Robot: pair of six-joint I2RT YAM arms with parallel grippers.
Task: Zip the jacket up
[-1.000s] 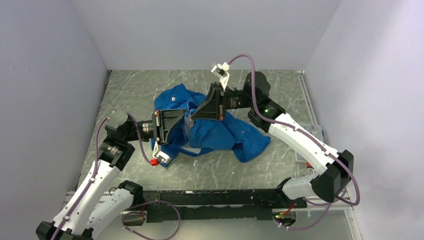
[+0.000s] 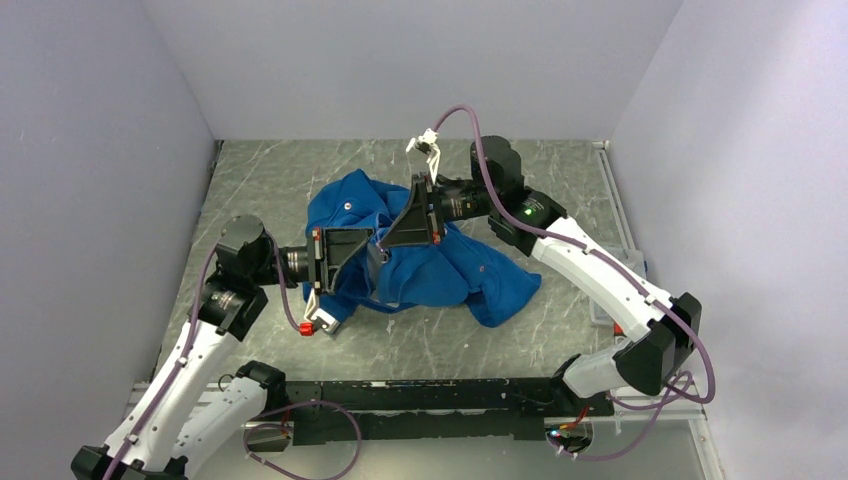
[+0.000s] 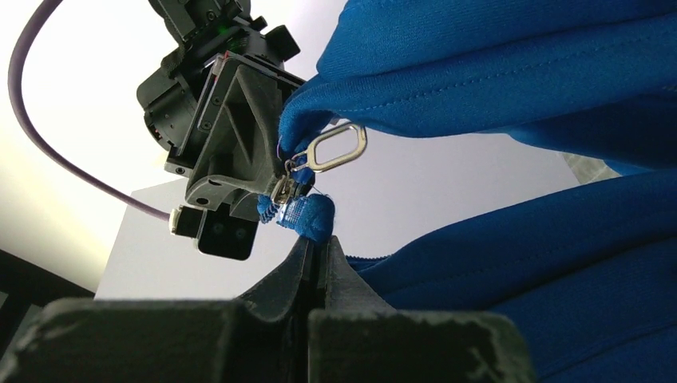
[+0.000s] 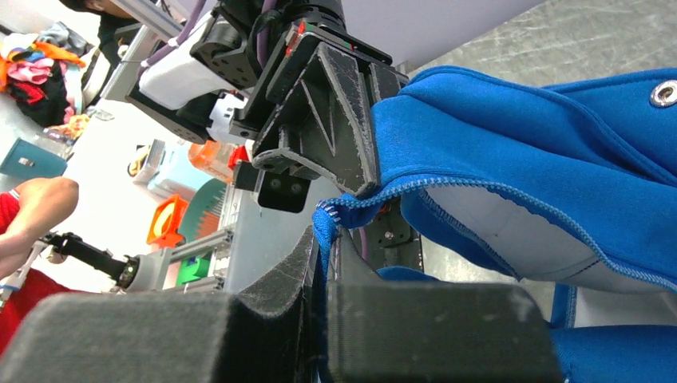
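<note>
The blue jacket (image 2: pixel 470 280) lies bunched on the marble table between my two grippers, which meet over its middle. The metal zipper pull (image 3: pixel 335 148) and its slider show in the left wrist view, beside my right gripper. My left gripper is shut at the blue fabric end of the zipper just below the slider; whether it pinches that end is hard to tell. My right gripper is shut on the zipper tape, whose teeth run along the jacket's open edge in the right wrist view, white lining showing beneath.
Bare marble table (image 2: pixel 250 180) surrounds the jacket on all sides. Walls (image 2: pixel 736 200) stand left, right and behind. A clear container (image 2: pixel 630 262) sits at the table's right edge.
My right arm and gripper have shifted slightly to the left in the top view. The left gripper and the jacket have moved very little.
</note>
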